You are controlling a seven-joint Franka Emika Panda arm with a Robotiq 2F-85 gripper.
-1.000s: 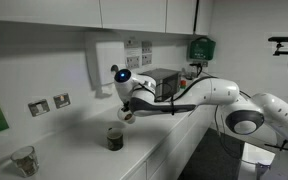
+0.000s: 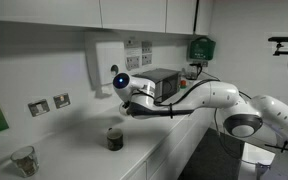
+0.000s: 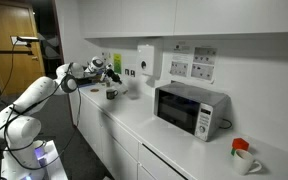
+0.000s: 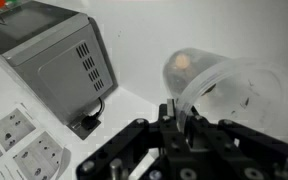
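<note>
In the wrist view my gripper is shut on a clear cup (image 4: 226, 72), whose wide round rim faces the camera. The cup's wall appears to be between the fingers. Seen from exterior view 1, the gripper (image 2: 126, 104) hangs over the white counter near the wall, above and a little right of a dark pot (image 2: 115, 140). The held cup is small and hard to make out there.
A second clear-looking cup (image 2: 25, 160) stands at the near left of the counter (image 2: 74, 150). A microwave (image 3: 191, 108) sits further along, with a red block and a white mug (image 3: 244, 161) beyond it. Open counter lies between the pot and the microwave.
The gripper end of the arm has shifted and tilted slightly, and the held cup shows less plainly in exterior view 1. The dark pot and the standing cup have stayed put.
</note>
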